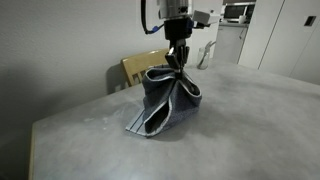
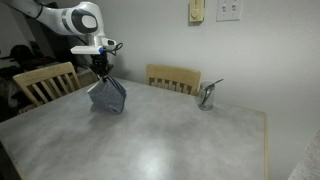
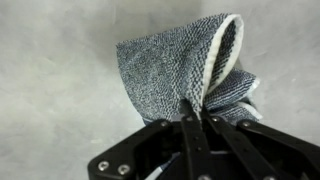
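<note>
A dark blue-grey cloth with a pale hem [image 1: 165, 105] hangs bunched from my gripper [image 1: 178, 66], its lower edge close to the grey table. In the wrist view the cloth [image 3: 180, 70] spreads out ahead of the fingers, and the gripper is shut on a gathered fold of it. The fingertips are partly covered by the fabric. From the other side, the second exterior view has the cloth [image 2: 108, 95] at the left part of the table below the gripper [image 2: 103, 76]. Whether its lowest corner still touches the table, I cannot tell.
A glass jar holding a utensil [image 2: 207, 97] stands near the table's back edge. Wooden chairs [image 2: 172, 78] [image 2: 50, 85] are behind the table. The table's middle and right [image 2: 190, 135] are bare.
</note>
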